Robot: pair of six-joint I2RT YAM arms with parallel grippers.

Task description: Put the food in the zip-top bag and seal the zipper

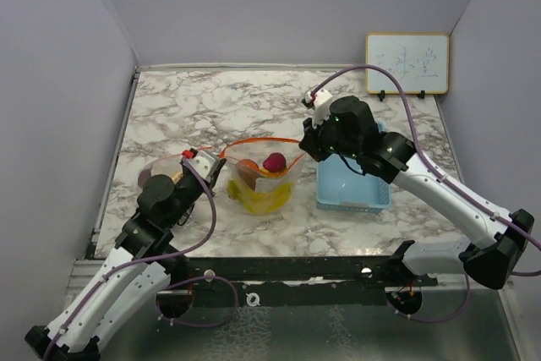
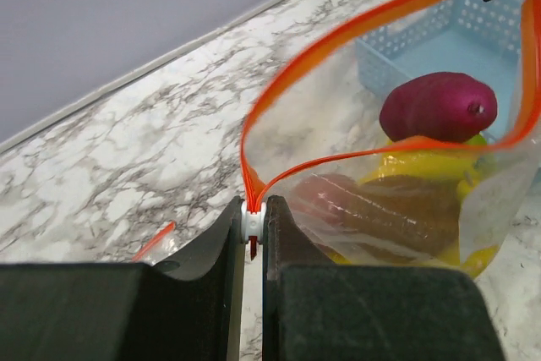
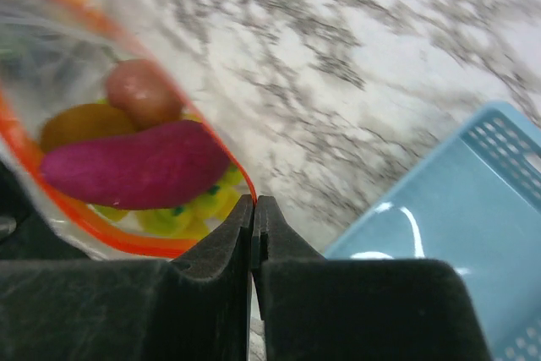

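The clear zip bag point(image 1: 262, 188) with orange zipper hangs between my grippers, holding a purple eggplant-like food point(image 2: 435, 109), brown and reddish items point(image 3: 141, 90) and yellow-green food point(image 3: 211, 200). My left gripper is shut on the bag's zipper end with its white slider. My right gripper is shut at the other end of the opening, the thin orange rim running into its fingertips. The bag's mouth is spread open.
A blue perforated basket point(image 1: 351, 188) stands right of the bag. Another flat bag point(image 2: 156, 243) lies at left. A whiteboard point(image 1: 407, 61) stands at the back right; the marble table is clear at the back.
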